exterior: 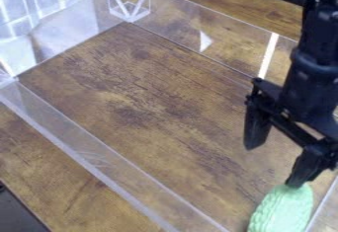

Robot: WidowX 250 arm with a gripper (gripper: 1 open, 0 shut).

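A pale green, bumpy oblong object [280,208] lies at the bottom right of the clear-walled enclosure, partly cut off by the frame's edge. My black gripper [280,153] stands open above its upper end, with one finger to the left and the other reaching down close to the object's tip. Whether it touches the object I cannot tell.
Clear acrylic walls [82,145] edge the wooden floor [132,98], which is bare across the middle and left. A white curtain [27,9] hangs at the top left, beyond the enclosure.
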